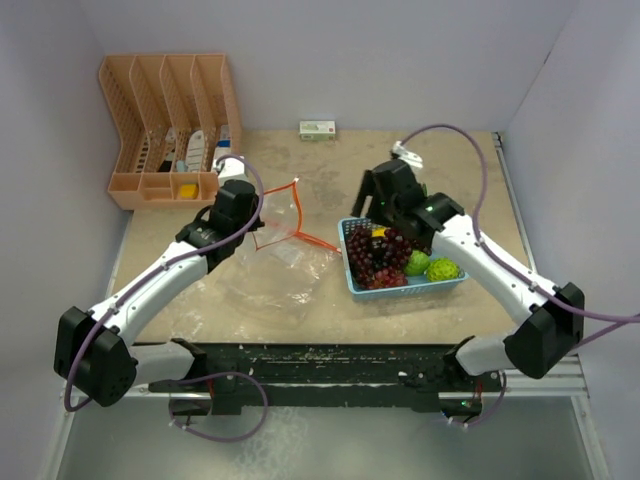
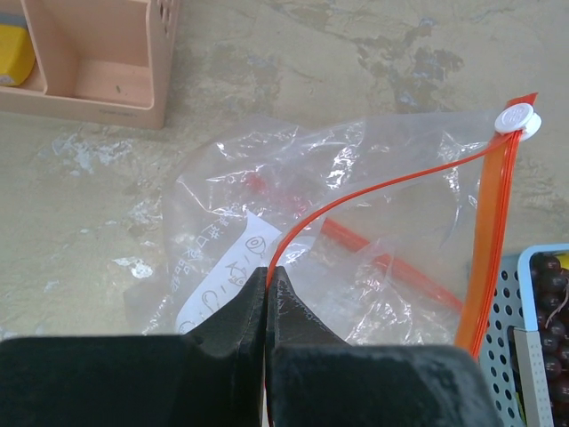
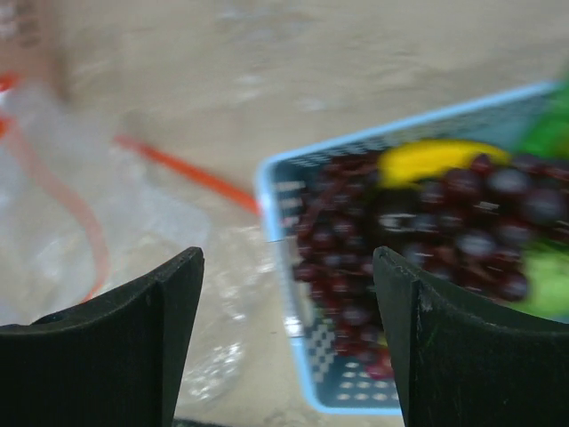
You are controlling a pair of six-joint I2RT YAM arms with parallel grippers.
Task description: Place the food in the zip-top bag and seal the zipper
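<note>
A clear zip top bag (image 2: 240,191) with an orange-red zipper edge lies spread on the table, its mouth raised. My left gripper is shut on one thin edge of that mouth, and the edge runs down between the fingers. The white zipper slider (image 2: 518,121) sits at the far corner of the opposite edge. To the right, a blue basket (image 1: 405,292) holds dark grapes (image 1: 368,257), red grapes (image 1: 388,278) and green fruit (image 1: 443,269). Over the basket's far left part, my right gripper (image 1: 362,196) stands open and empty, blurred by motion. No food shows inside the bag.
A pink divided rack (image 1: 150,185) with several items, a yellow block (image 1: 188,191) among them, stands at the back left. Behind the bag lies a small green and white box (image 1: 317,130). The table's front right is clear.
</note>
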